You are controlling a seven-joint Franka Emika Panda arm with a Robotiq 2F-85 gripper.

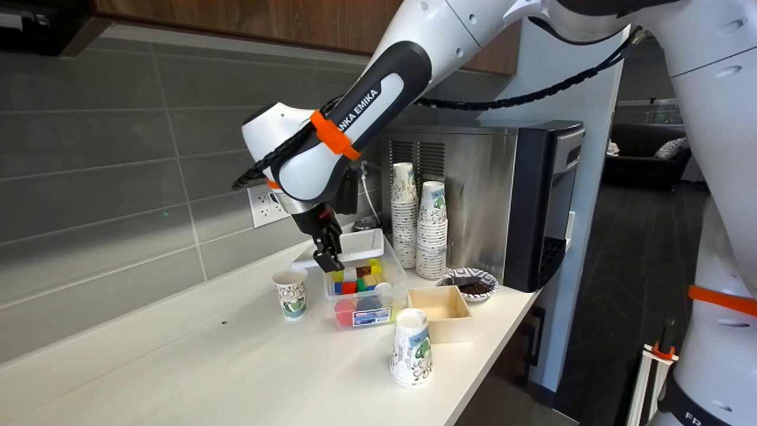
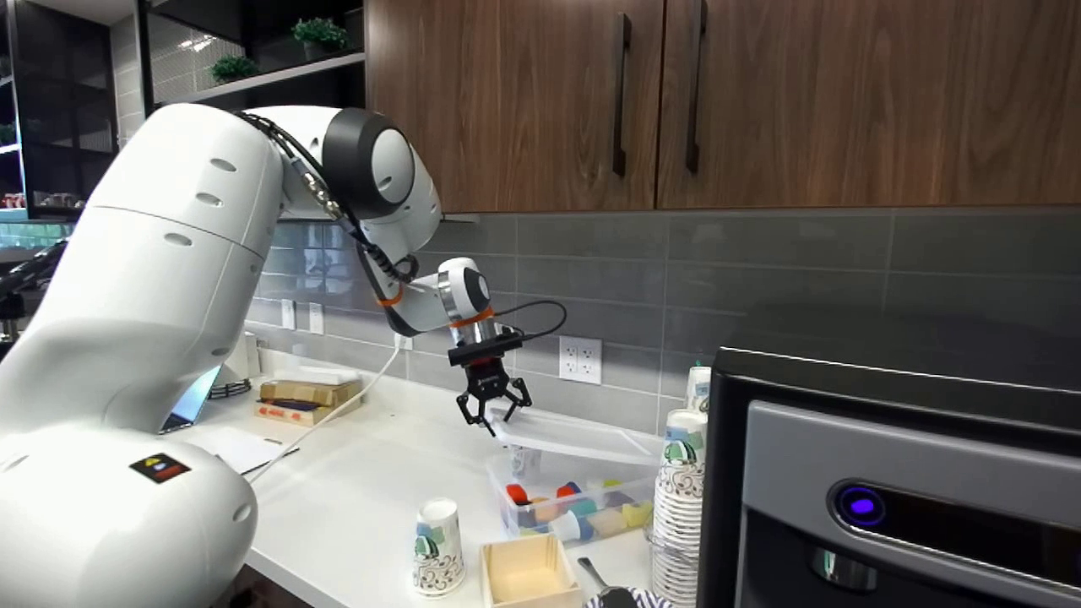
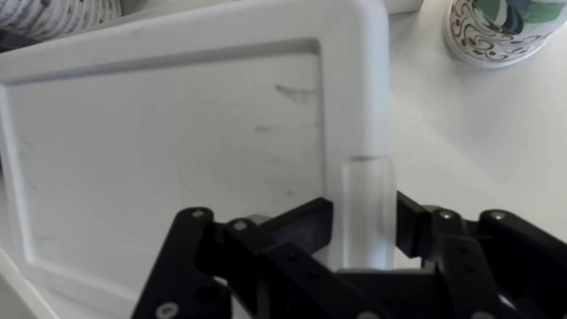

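Note:
The white lid [image 1: 360,244] is tilted over the back part of a clear plastic box [image 1: 342,319], leaving its front part uncovered. Colored blocks [image 1: 348,287] show inside the box. My gripper [image 1: 330,264] is at the lid's left side, above the counter. In the wrist view, the two dark fingers of the gripper are shut on the rim of the lid [image 3: 165,133], one on either side of its clear clip. From the other side, the lid [image 2: 567,434] slants up toward the gripper [image 2: 493,414] above the box [image 2: 649,486].
A single paper cup [image 1: 291,294] stands left of the box. An upside-down cup [image 1: 411,351] and a wooden tray [image 1: 447,329] are in front. Tall cup stacks [image 1: 431,234] and a patterned bowl [image 1: 482,292] are to the right. The counter's left front is clear.

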